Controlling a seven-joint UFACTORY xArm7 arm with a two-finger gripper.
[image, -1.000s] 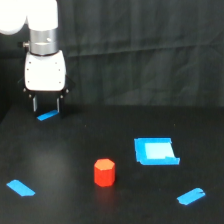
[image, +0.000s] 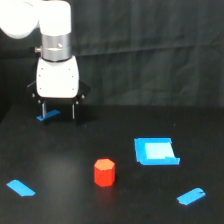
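A white robot hand reaches down at the upper left of the camera view, and its gripper (image: 59, 110) is open, the two dark fingers wide apart with nothing visible between them. Low in the middle of the dark table stands a red, roughly hexagonal block (image: 104, 173), well apart from the hand, nearer the camera and to its right. On the right, a blue-edged square (image: 142, 150) with a white centre lies on the table. I cannot tell whether it is flat or raised.
Blue strips lie on the table: one (image: 48, 115) by the gripper, another (image: 21, 188) at the lower left, a third (image: 191, 196) at the lower right. Bare table surrounds the red block. Dark curtain (image: 150, 50) closes off the back.
The hand has moved to the right and slightly down in the view. Its fingers stay apart. The red block, the square and the blue strips have not moved.
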